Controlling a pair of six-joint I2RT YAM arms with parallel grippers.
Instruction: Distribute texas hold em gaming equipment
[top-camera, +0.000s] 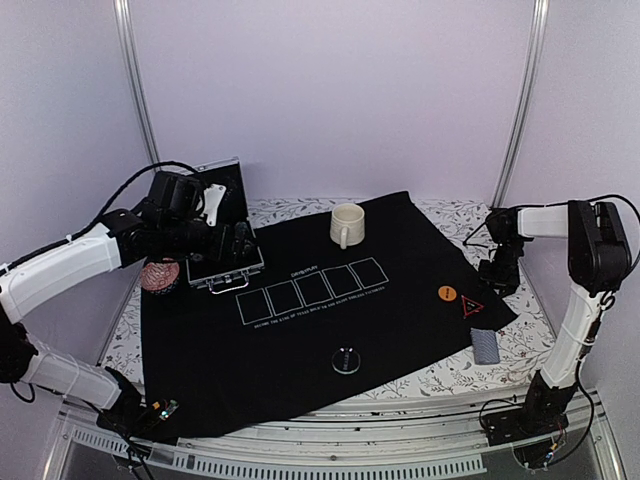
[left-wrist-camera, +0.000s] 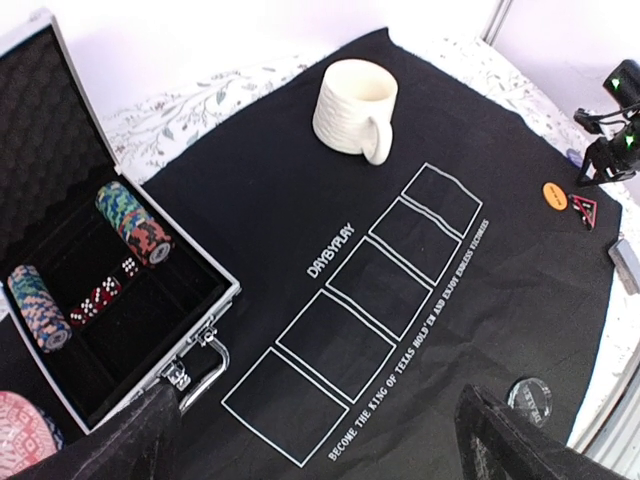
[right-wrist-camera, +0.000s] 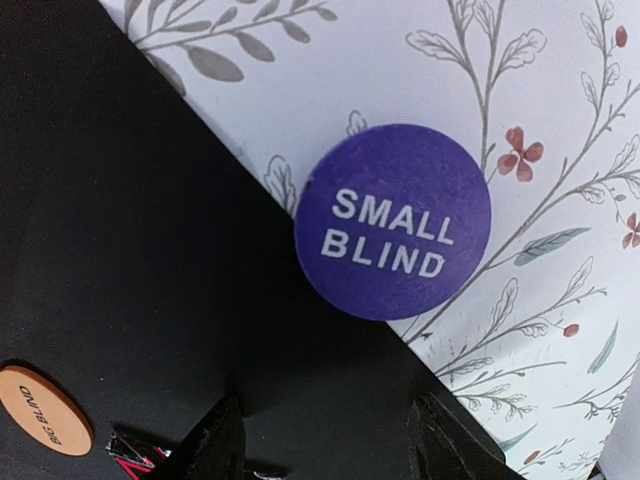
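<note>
The purple "SMALL BLIND" disc (right-wrist-camera: 393, 222) straddles the black mat's edge in the right wrist view, beyond the fingertips of my right gripper. Those fingers are apart with only dark mat between them. An orange "BIG BLIND" disc (top-camera: 447, 294) lies on the mat's right part, with a red-edged triangle (top-camera: 472, 307) close by. Over the silver case (top-camera: 240, 278) hovers my left gripper (top-camera: 230, 240), open and empty. Inside the case, seen from the left wrist, are chip stacks (left-wrist-camera: 135, 224) and red dice (left-wrist-camera: 97, 297).
A white mug (top-camera: 347, 225) stands at the mat's back. A round clear disc (top-camera: 346, 361) lies near the front. The card deck (top-camera: 485, 347) rests at the right front edge, and a patterned red bowl (top-camera: 160, 276) sits left of the case. The mat's middle is clear.
</note>
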